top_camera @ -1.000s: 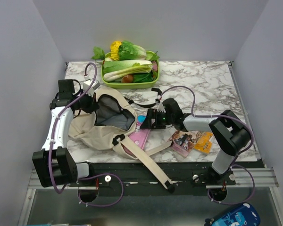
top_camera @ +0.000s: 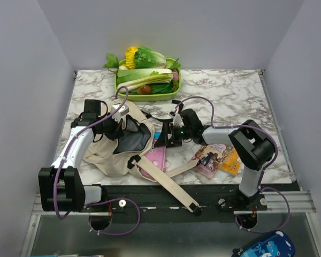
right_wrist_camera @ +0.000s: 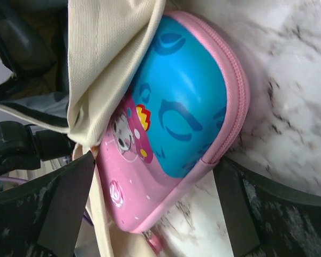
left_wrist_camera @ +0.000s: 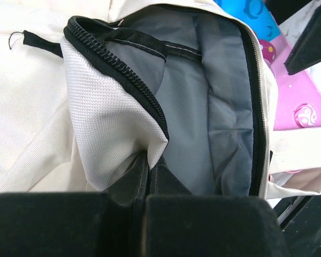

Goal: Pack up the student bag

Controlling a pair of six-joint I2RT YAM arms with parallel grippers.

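Observation:
The cream student bag (top_camera: 104,155) lies on the left of the table, its zipped mouth open onto a grey lining (left_wrist_camera: 187,107). My left gripper is shut on the bag's zipped edge, with fabric bunched at its fingertips. Against the bag's right side lies a pink and blue pencil case (right_wrist_camera: 176,101), partly under a strap. My right gripper stands open, its two fingers on either side of the case's near part in the right wrist view. Whether they touch the case I cannot tell.
A picture book (top_camera: 209,159) and an orange booklet (top_camera: 231,161) lie to the right. Behind the bag stands a green basket (top_camera: 150,97) of vegetables. A bag strap (top_camera: 168,184) hangs over the front edge. The back right is clear.
My left gripper has moved right and slightly toward the front with the bag's edge, narrowing the opening. The right arm has shifted slightly near the pencil case.

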